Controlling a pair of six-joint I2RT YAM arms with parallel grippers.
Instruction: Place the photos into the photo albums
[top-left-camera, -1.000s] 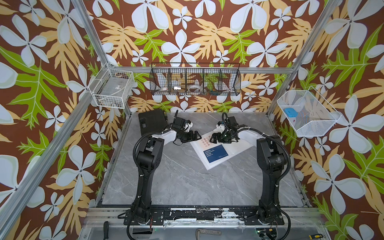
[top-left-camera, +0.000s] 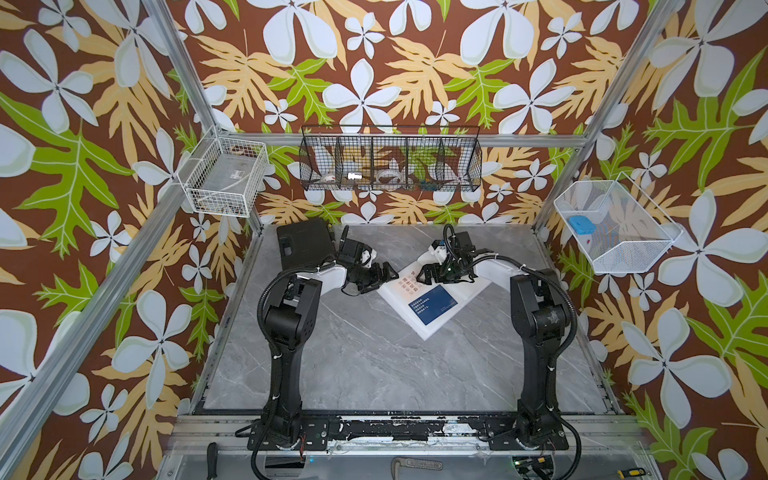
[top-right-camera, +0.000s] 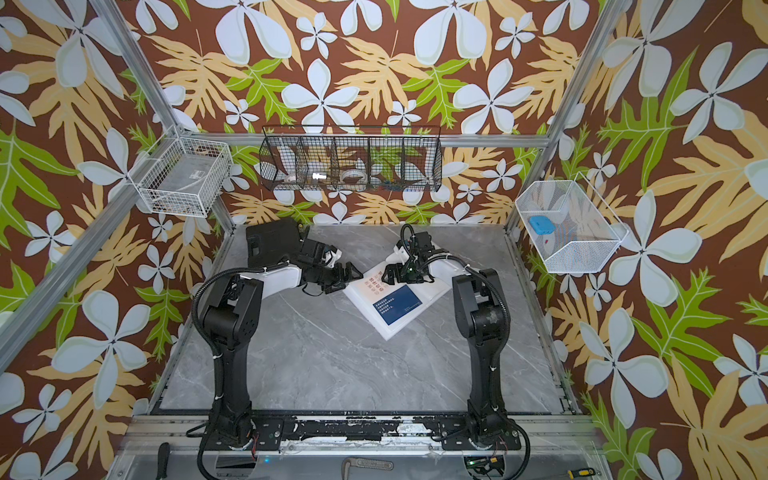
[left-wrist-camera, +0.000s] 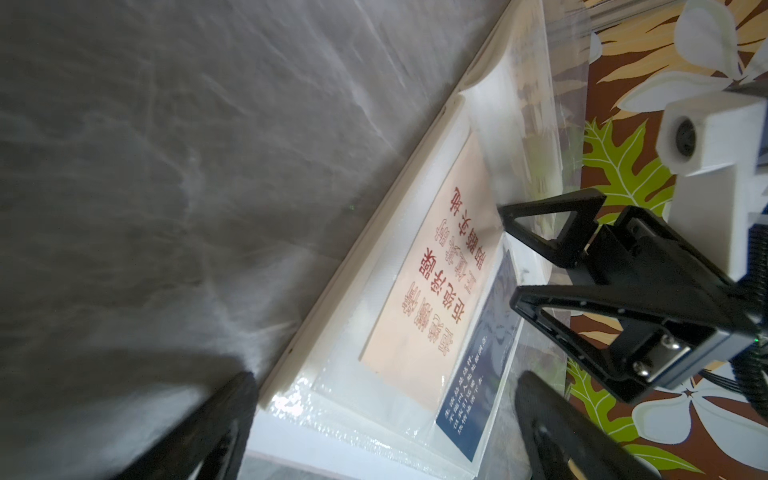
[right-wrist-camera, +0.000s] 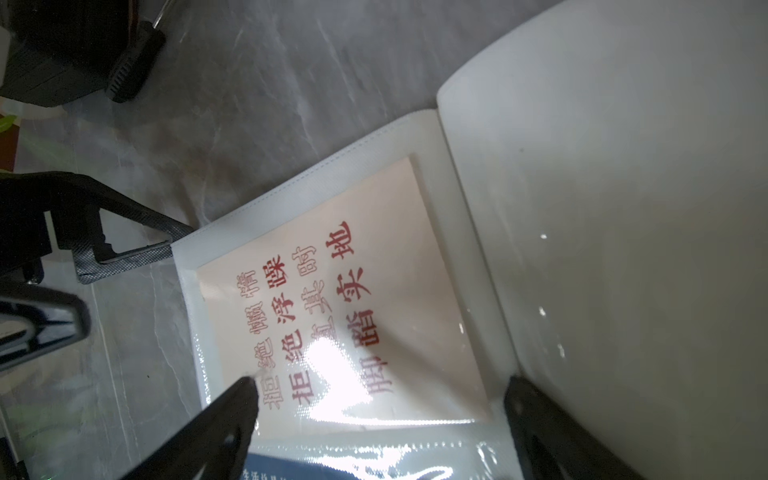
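Note:
The open white photo album (top-left-camera: 424, 333) lies at an angle mid-table. A pale pink photo with red characters (right-wrist-camera: 376, 280) sits in the upper clear pocket; a dark blue photo with white text (top-left-camera: 433, 305) fills the lower one. My left gripper (top-left-camera: 390, 272) stands open at the album's left edge, with a white corner (left-wrist-camera: 284, 400) visible between its blurred fingers. Over the upper part of the album is my right gripper (top-left-camera: 425, 275), its fingers parted around the pink photo's region and one fingertip beside the spine. I see nothing gripped by either; contact with the page cannot be told.
A black case (top-left-camera: 305, 244) lies at the back left. A black wire basket (top-left-camera: 390, 160) hangs on the back wall, with white baskets (top-left-camera: 228, 180) at left and right. The two grippers are close together. Front table is clear.
My left gripper drew slightly left. The album has turned slightly, its front corner shifting right. The right gripper has stayed nearly in place.

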